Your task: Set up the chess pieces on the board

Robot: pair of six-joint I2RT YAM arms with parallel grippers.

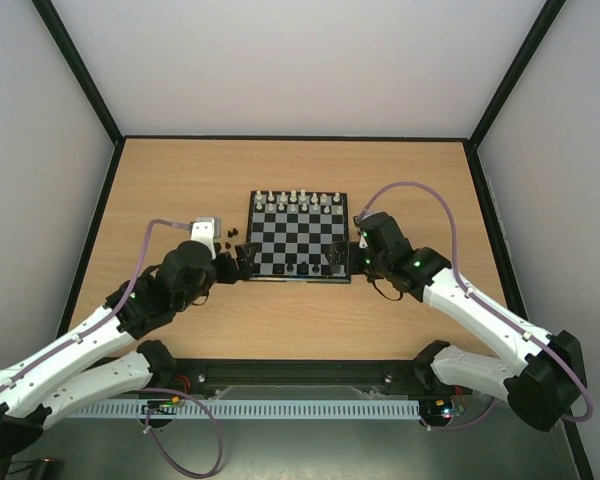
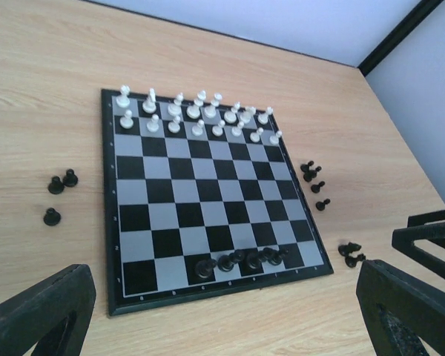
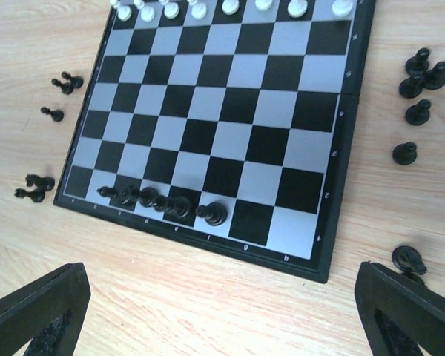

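Observation:
The chessboard [image 1: 297, 225] has white pieces in two rows at the far side and a few black pieces [image 3: 216, 213] on the near row. Loose black pieces lie off both sides, some standing [image 2: 56, 185], some on their sides [image 3: 37, 194]. My left gripper [image 1: 242, 262] stands open at the board's left edge; in its wrist view nothing is between the fingers. My right gripper [image 1: 339, 257] is open over the board's right near part, with nothing between its fingers in the right wrist view.
The wooden table [image 1: 180, 170] is clear behind and in front of the board. Walls with dark frame edges [image 1: 485, 210] bound it at the sides and back.

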